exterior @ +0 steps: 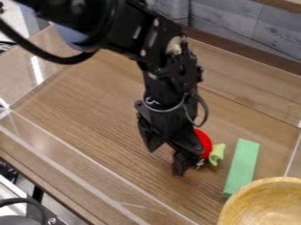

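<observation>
My black gripper (167, 148) is open, low over the table (83, 114) at the centre of the camera view. It is just in front of a red round object (201, 141), which it partly hides. A small pale green piece (216, 154) sticks out to the right of the red object. Whether the fingers touch the red object cannot be told.
A green block (241, 167) lies to the right. A large yellow bowl (273, 211) fills the lower right corner. The wooden table is clear to the left and behind. A grey panel wall (223, 26) stands at the back.
</observation>
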